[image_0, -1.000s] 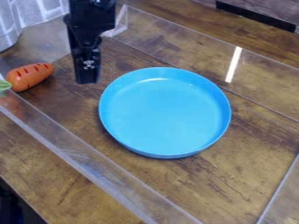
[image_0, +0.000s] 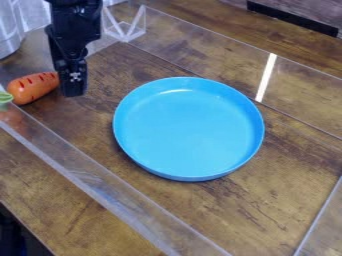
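My black gripper (image_0: 70, 76) hangs at the upper left, pointing down, open, just right of an orange toy carrot (image_0: 34, 87) with green leaves that lies on the wooden surface. A large empty blue plate (image_0: 187, 128) sits to the right of both, near the middle of the view.
A clear plastic barrier crosses the lower left diagonally, and more clear edges run along the right. A pale object (image_0: 8, 22) stands at the top left corner. The wood right of and below the plate is bare.
My gripper has moved left, away from the plate and toward the carrot. The carrot and plate stay where they were.
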